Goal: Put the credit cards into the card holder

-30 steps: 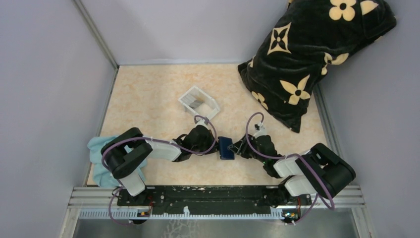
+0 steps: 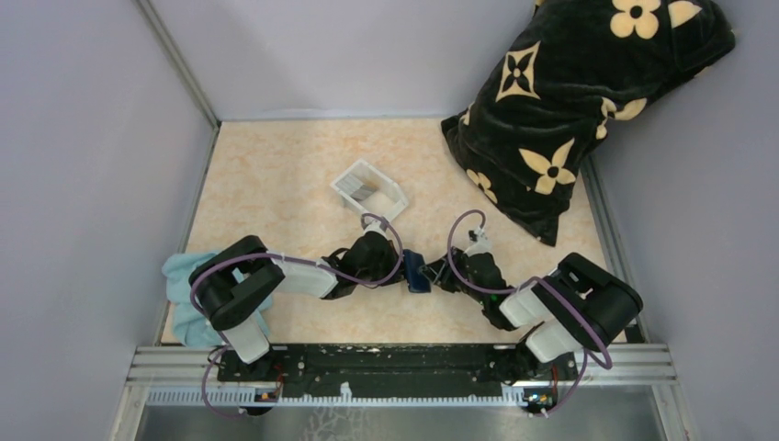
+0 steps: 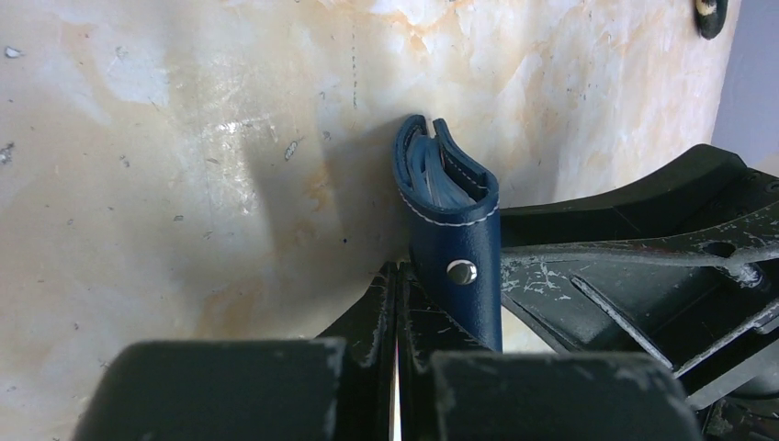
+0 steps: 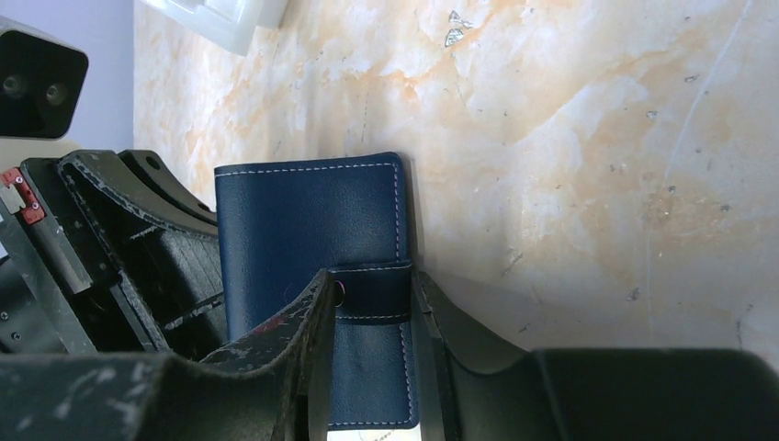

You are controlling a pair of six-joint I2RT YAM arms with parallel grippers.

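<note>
The dark blue leather card holder [image 2: 417,273] is between my two grippers near the table's front. Seen in the left wrist view, the card holder [image 3: 459,266] is folded, with clear sleeves [image 3: 432,175] inside its open end and a metal snap on its side. My left gripper is shut right beside it, with nothing visible between its fingers. In the right wrist view, my right gripper is part open, its fingertips on either side of the holder's strap [image 4: 372,294]. Whether they press on it is unclear. No separate card can be made out.
Behind the left gripper stands a white open tray [image 2: 397,190] with a slatted part. A black patterned cushion [image 2: 542,119] fills the back right corner. Light blue cloth [image 2: 188,317] lies at the far left. The table is clear at the back left.
The card holder has shifted slightly left and back. My right gripper has moved a little left, its arm swinging inward. The left gripper looks unchanged.
</note>
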